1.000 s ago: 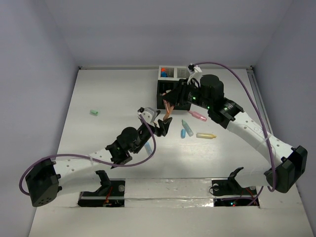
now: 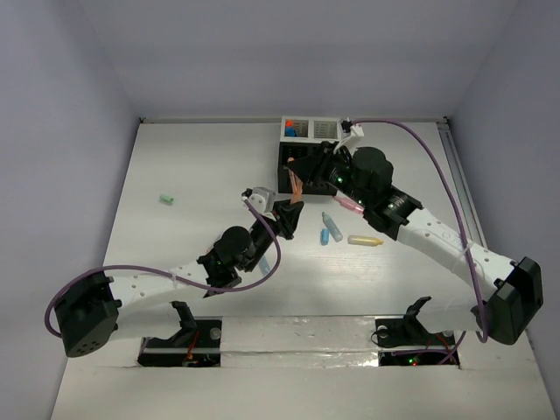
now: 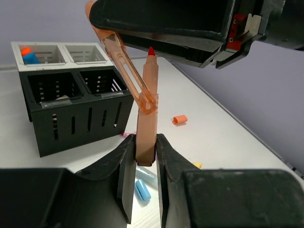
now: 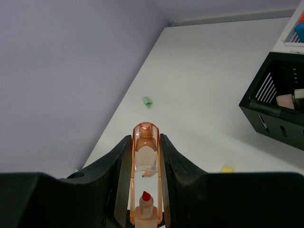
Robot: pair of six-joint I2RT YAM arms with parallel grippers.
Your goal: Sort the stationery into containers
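Note:
My left gripper is shut on an orange marker [image 3: 147, 128], held upright with its red tip uppermost. Across the marker slants a clear orange piece [image 3: 126, 69], apparently its cap, gripped by my right gripper, which is shut on it. In the left wrist view the cap's lower end overlaps the marker, while the red tip shows beside the cap. The right wrist view has the tip within the cap's outline; whether it is inside, I cannot tell. Both grippers meet just before the black container [image 3: 80, 126], whose near face is partly covered in the top view.
Behind the black container stands a white one [image 2: 325, 129] with orange and blue pieces. Right of the grippers lie a teal marker [image 2: 332, 227], a blue cap [image 2: 325, 237], a yellow marker [image 2: 365, 241] and a pink marker [image 2: 348, 204]. A green cap [image 2: 166, 199] is far left.
One second ago the left gripper's fingers were spread near the marker; now they are shut on it, slightly further right. The right gripper has shifted slightly, still with the cap.

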